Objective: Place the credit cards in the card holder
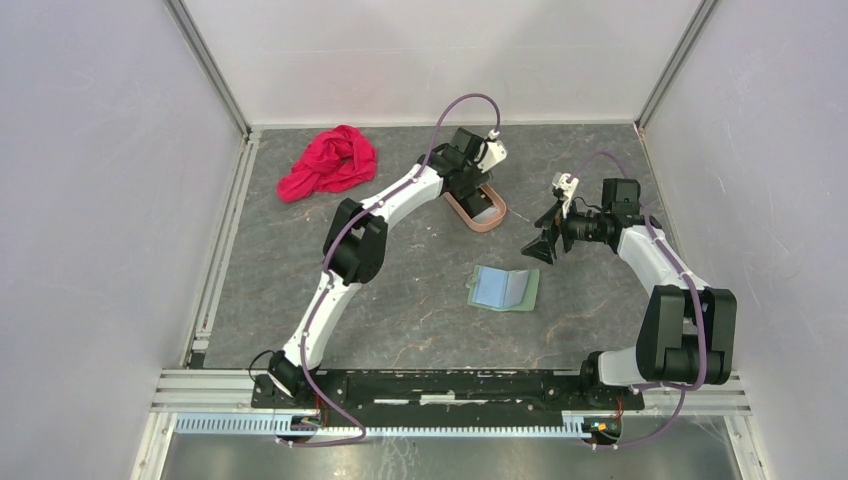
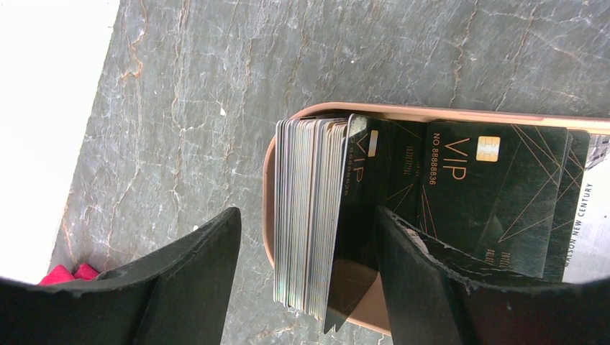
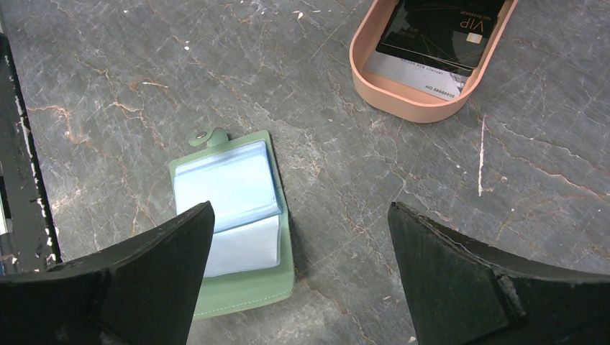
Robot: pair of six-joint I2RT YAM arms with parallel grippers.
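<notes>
A peach box [image 1: 477, 222] [image 3: 405, 108] holds black VIP cards [image 2: 489, 194] and a white card [image 2: 586, 208]. A stack of cards [image 2: 308, 208] stands on edge at one end. My left gripper is over that end, part open, its fingers either side of the stack, not visibly closed on it. The green card holder [image 1: 502, 290] [image 3: 244, 295] lies open with pale blue sleeves. My right gripper stands open above the table beside the holder, nothing between its fingers.
A red cloth [image 1: 325, 163] lies at the back left. The front left of the table [image 1: 390, 310] is clear. Walls enclose the table at the back and sides.
</notes>
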